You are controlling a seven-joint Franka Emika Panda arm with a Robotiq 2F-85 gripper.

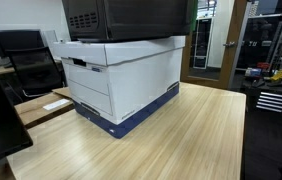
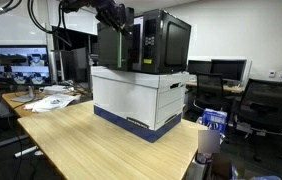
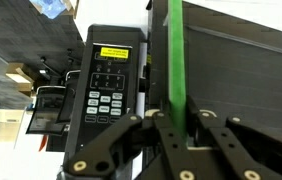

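Observation:
A black microwave (image 2: 164,42) stands on top of a white box, its keypad (image 3: 109,85) facing the wrist camera. Beside the keypad runs a long green strip, which looks like the door handle (image 3: 176,50); it also shows as a thin upright green bar (image 2: 121,48) in exterior view 2. My gripper is shut on this green handle, its fingers in plain sight at the bottom of the wrist view. The dark door (image 3: 226,75) lies to the right of the handle there. How far the door stands from the microwave body is hard to tell.
The white box (image 1: 131,80) rests on a dark blue base (image 1: 131,122) on the wooden table (image 1: 176,140). Bare tabletop lies in front of it. Papers (image 2: 53,103) and a monitor (image 2: 22,57) are farther back on the left.

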